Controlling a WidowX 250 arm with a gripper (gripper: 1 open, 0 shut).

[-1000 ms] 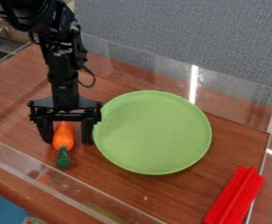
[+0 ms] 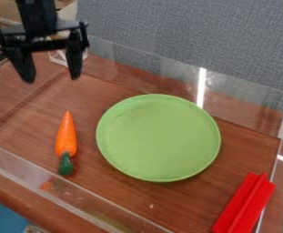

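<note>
My black gripper (image 2: 50, 69) is raised at the upper left, partly cut off by the top of the view and blurred, its fingers spread apart with nothing seen between them. An orange carrot (image 2: 65, 136) with a green top lies on the wooden table below it, to the left of a round green plate (image 2: 158, 136). The carrot is apart from the plate.
Red bars (image 2: 243, 205) lie at the front right. Clear low walls (image 2: 217, 98) edge the wooden table (image 2: 28, 109), with a grey speckled panel behind. The table's left part is clear except for the carrot.
My gripper has risen from over the carrot and moved up and to the left. The carrot remains on the table beside the plate.
</note>
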